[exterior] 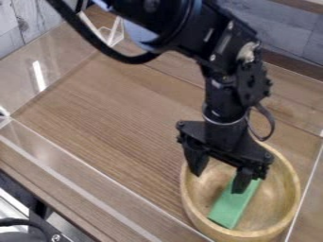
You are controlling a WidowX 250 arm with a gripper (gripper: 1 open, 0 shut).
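Note:
My black gripper [226, 161] hangs over a tan bowl [197, 210] at the lower right, its fingers at or just inside the bowl's back part. A green rectangular block [232, 206] lies in the bowl, below the fingers and partly hidden behind them. The fingers look spread apart; I cannot make out anything held between them.
The wooden tabletop [101, 123] is clear to the left and middle. A white wire-like object [109, 28] stands at the back left, partly behind the arm. A ledge runs along the back right.

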